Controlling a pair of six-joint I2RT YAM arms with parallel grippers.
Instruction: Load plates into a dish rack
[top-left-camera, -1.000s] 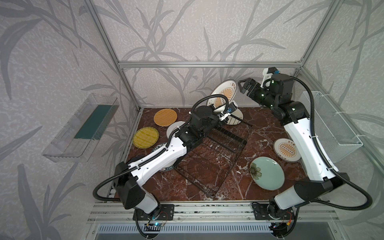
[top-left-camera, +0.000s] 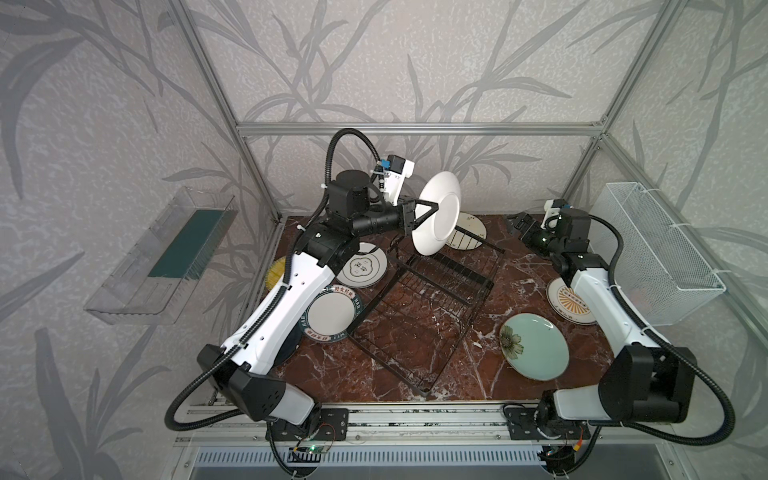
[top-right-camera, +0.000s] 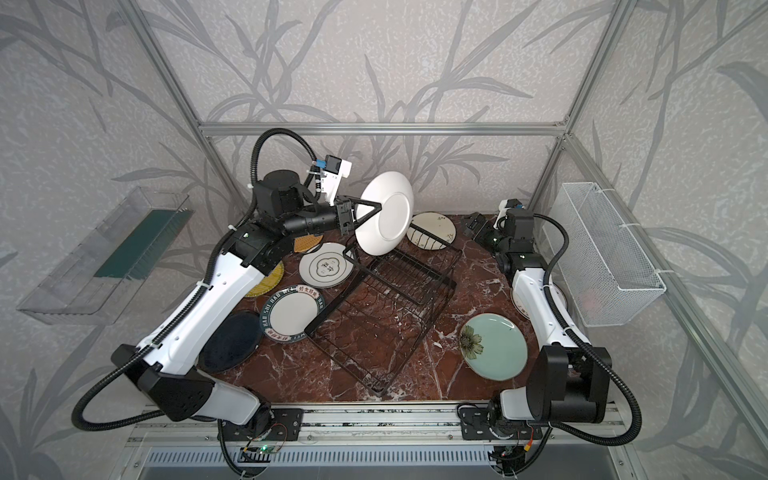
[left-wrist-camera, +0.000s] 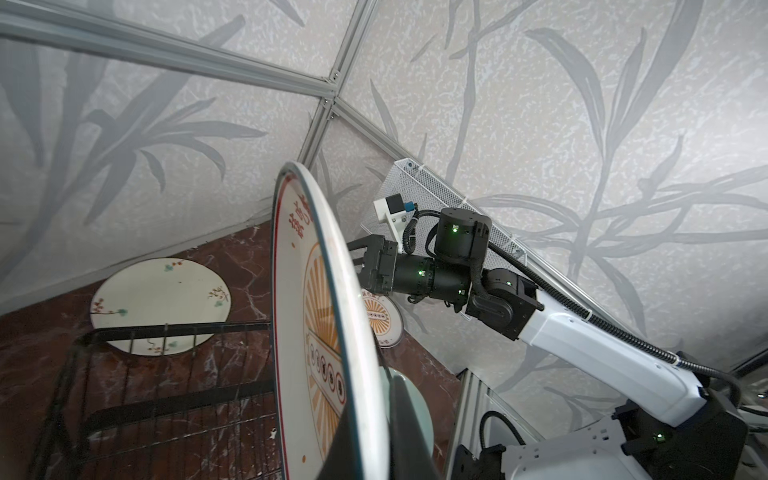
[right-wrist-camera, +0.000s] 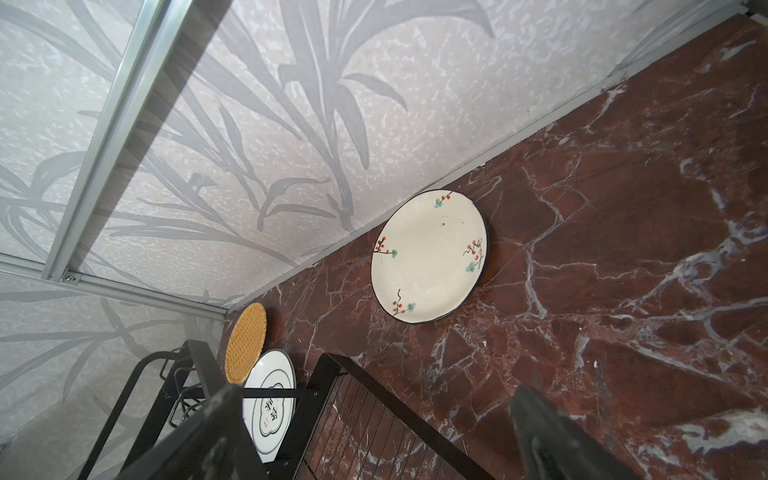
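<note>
A white plate (top-left-camera: 444, 209) stands nearly on edge in the air above the black dish rack (top-left-camera: 456, 352), held by my left gripper (top-left-camera: 424, 209), shut on it; in the left wrist view its face shows an orange sunburst pattern (left-wrist-camera: 320, 344). My right gripper (top-left-camera: 524, 224) hangs open and empty over the table right of the rack. A cream floral plate (right-wrist-camera: 428, 252) lies behind the rack, a mint plate (top-left-camera: 534, 346) at front right, a sunburst plate (top-left-camera: 569, 300) at the right. White (top-right-camera: 326, 260), yellow (top-right-camera: 268, 280), dark blue (top-right-camera: 228, 342) and blue-rimmed (top-right-camera: 292, 313) plates lie left of the rack.
An orange round plate or mat (right-wrist-camera: 245, 340) lies at the back left. A wire basket (top-right-camera: 608, 256) hangs on the right wall, a clear tray (top-right-camera: 104, 256) on the left. Bare marble table (right-wrist-camera: 624, 256) shows right of the floral plate.
My left gripper has moved with the plate, turning it so its white back faces the top views; it now hangs over the rack's back part. My right arm has moved lower.
</note>
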